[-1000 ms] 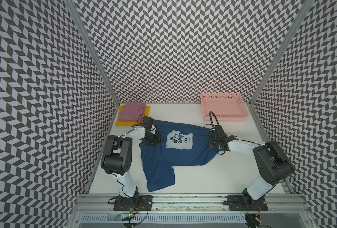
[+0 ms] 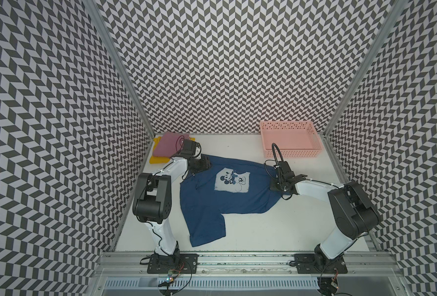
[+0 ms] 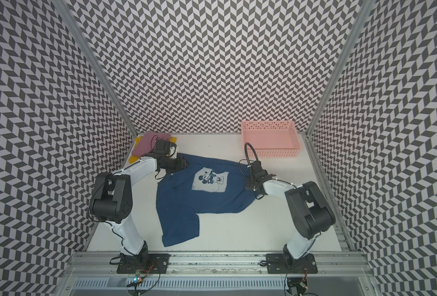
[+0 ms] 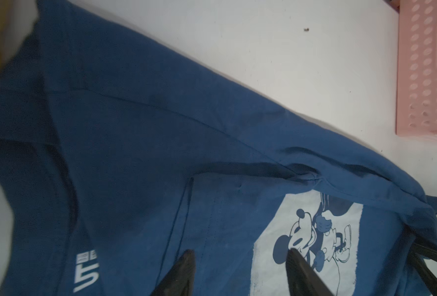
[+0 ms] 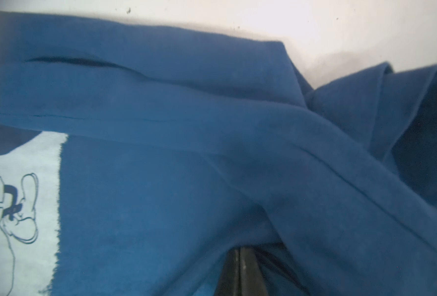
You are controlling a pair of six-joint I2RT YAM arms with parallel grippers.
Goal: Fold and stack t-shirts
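A navy T-shirt (image 2: 203, 217) with a white cartoon print (image 4: 304, 231) lies across the middle of the table, its upper band folded in creases and a sleeve extending toward the front left. My left gripper is open above the shirt's left part, left of the print in the top views. My right gripper is shut at the shirt's right part, its tips at a fold beside the print; whether cloth is between them is hidden. Folded pink (image 2: 169, 140) and yellow (image 2: 156, 157) cloths lie stacked at the back left.
A pink perforated basket (image 3: 270, 150) stands at the back right. Bare white table (image 2: 297, 222) lies at the front right and in a strip behind the shirt. Patterned walls close in the sides and back.
My left arm has moved toward the back over the shirt. The right arm is almost still.
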